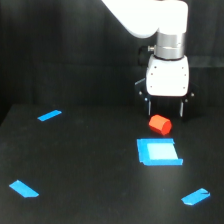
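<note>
A small red block (160, 125) rests on the black table, just behind a white square (161, 152) edged in blue tape. Above and slightly to the right of the block in the picture hangs my white gripper (166, 108). Its two dark fingers stand wide apart and nothing is held between them. How high the fingertips are over the table is hard to judge against the black background.
Blue tape strips lie at the back left (49, 115), the front left (23, 189) and the front right (196, 197). The left and middle of the black table (85, 160) are bare.
</note>
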